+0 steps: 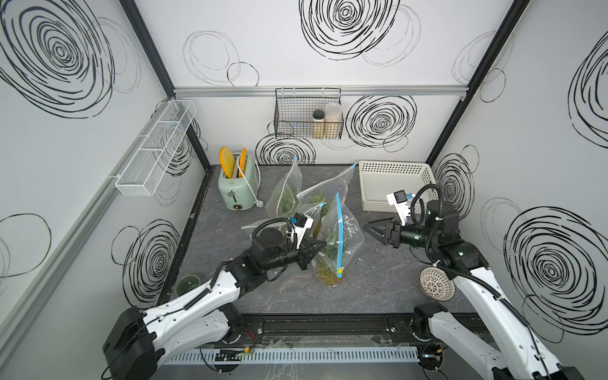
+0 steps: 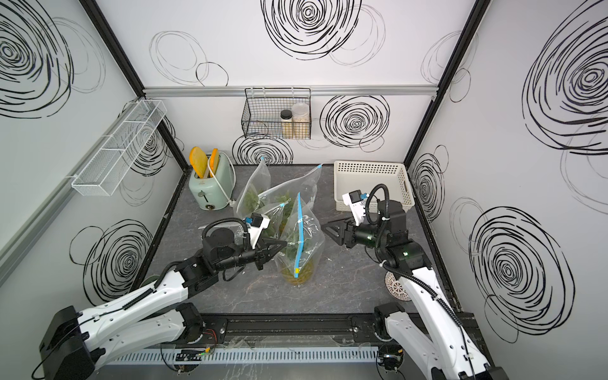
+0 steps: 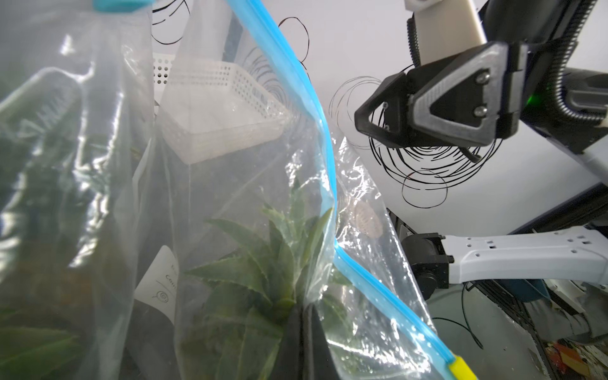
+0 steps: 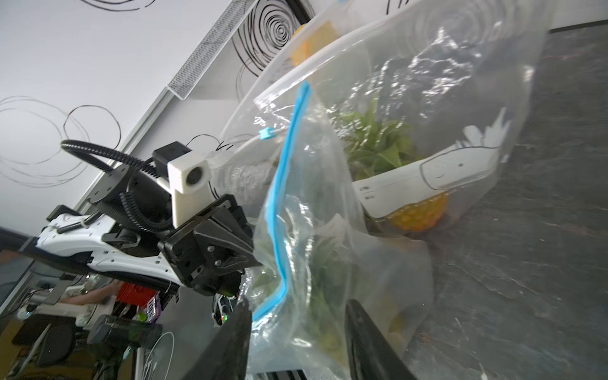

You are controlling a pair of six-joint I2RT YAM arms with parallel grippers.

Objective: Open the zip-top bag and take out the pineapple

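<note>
The front clear bag (image 1: pixel 352 248) stands on the counter, its blue zip (image 1: pixel 340 228) running lengthwise with a yellow end (image 1: pixel 340 272) toward the front. Inside it is a pineapple (image 1: pixel 325 275), whose green leaves (image 3: pixel 253 272) show through the film in the left wrist view. Whether the zip is parted, I cannot tell. My left gripper (image 1: pixel 323 244) is shut at the bag's left side below the zip; film creases run into its fingertips. To the bag's right, my right gripper is open, its fingers (image 4: pixel 233 345) empty and apart from the film.
More zip bags, one holding another pineapple (image 4: pixel 418 212), stand close behind. A green toaster (image 1: pixel 239 190) is at back left, a white basket (image 1: pixel 373 205) at back right. A round trivet (image 1: pixel 437 283) lies front right. Counter space is clear in front.
</note>
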